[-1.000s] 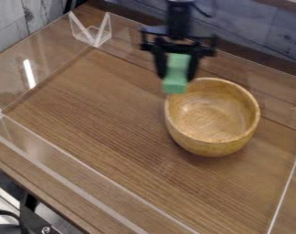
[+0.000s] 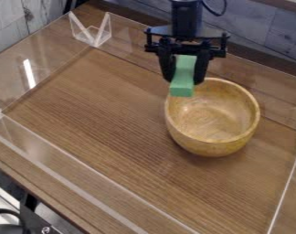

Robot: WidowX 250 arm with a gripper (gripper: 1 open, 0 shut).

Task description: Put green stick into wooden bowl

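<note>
A green stick (image 2: 184, 75) is held upright in my gripper (image 2: 185, 66), which is shut on it. Its lower end shows below the black fingers and overlaps the upper left rim of the wooden bowl in the camera view. The wooden bowl (image 2: 212, 124) rests on the table right of centre, its inside looking empty. From this single view I cannot tell how high the stick is above the rim.
The wooden table (image 2: 101, 128) is bare to the left and in front of the bowl. A clear wire-like holder (image 2: 92, 31) stands at the upper left. Black cables (image 2: 19, 218) lie at the lower left corner.
The bowl has stayed put.
</note>
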